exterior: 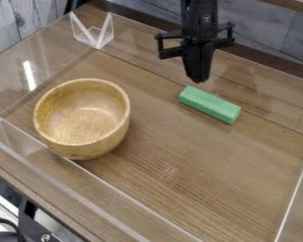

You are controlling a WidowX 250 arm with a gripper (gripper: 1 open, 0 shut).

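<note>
My gripper (pixel 201 70) is high at the back centre, dark, its tip pointing down above the table behind a green rectangular block (pixel 210 106); it looks shut, with nothing visible between its fingers. The green block lies flat on the wooden table, right of centre. A round tan bowl (pixel 82 139) sits to the left, empty.
A clear V-shaped plastic object (pixel 94 28) stands at the back left. The table (pixel 192 189) is clear at the front and right. Dark floor shows past its left edge, with a cable at the bottom left.
</note>
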